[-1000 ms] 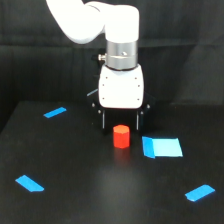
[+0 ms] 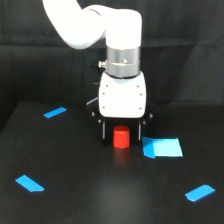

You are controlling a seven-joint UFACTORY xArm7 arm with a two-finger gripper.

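Note:
A small red block point(image 2: 121, 138) stands on the dark table in the middle of the camera view. Right over it is my gripper point(image 2: 122, 130), pointing down from its white hand. The dark fingers are spread wide and appear open, one on either side of the block, with gaps showing between them and it. The hand's lower edge comes close to the block's top. Dark fingers against a dark background make their tips hard to make out.
Light blue paper point(image 2: 168, 147) lies flat just right of the block. Strips of blue tape mark the table at back left point(image 2: 55, 112), front left point(image 2: 29, 184) and front right point(image 2: 200, 192). Free room lies to the left and in front.
My gripper has come down toward the table, so its fingers are now lower around the red block. The block and the blue paper look unmoved.

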